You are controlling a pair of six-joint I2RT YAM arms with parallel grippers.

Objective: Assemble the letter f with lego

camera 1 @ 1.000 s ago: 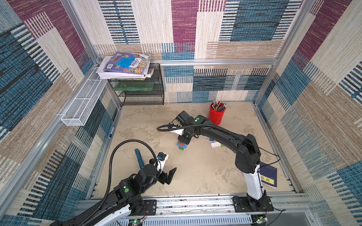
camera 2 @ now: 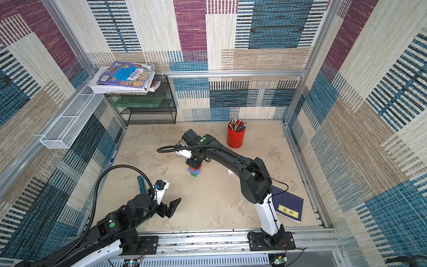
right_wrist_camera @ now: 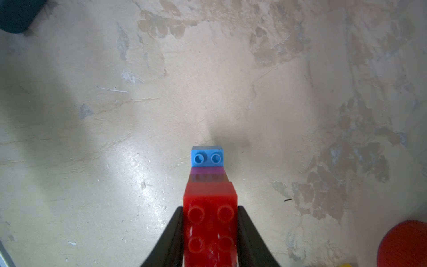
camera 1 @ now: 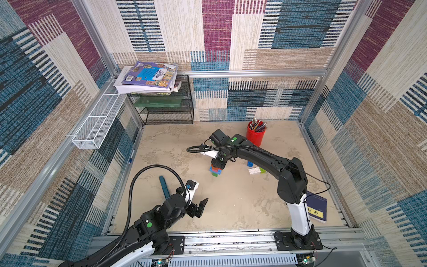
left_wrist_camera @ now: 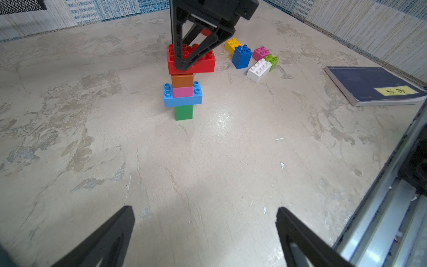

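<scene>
A stack of bricks stands upright mid-table. In the left wrist view it has a green brick (left_wrist_camera: 183, 112) at the bottom, a longer blue brick (left_wrist_camera: 182, 100), a pink brick (left_wrist_camera: 182, 91), an orange brick (left_wrist_camera: 182, 80), and a long red brick (left_wrist_camera: 203, 66) on top, overhanging to the right. My right gripper has its fingers on both sides of the red brick with no clear gap; whether they press on it I cannot tell. Low at the front left, my left gripper (camera 1: 200, 209) is open and empty.
Loose bricks lie behind and right of the stack: white (left_wrist_camera: 258, 70), blue (left_wrist_camera: 241, 57), yellow (left_wrist_camera: 232, 45), pink (left_wrist_camera: 260, 53) and lime (left_wrist_camera: 271, 61). A red pencil cup (camera 1: 255, 133) stands at the back, a book (camera 1: 316, 206) at right. The front middle is clear.
The right arm has shifted slightly, its hand moving a little rightward over the stack. The stack's top appears to have shifted slightly right too. The left arm has stayed still.
</scene>
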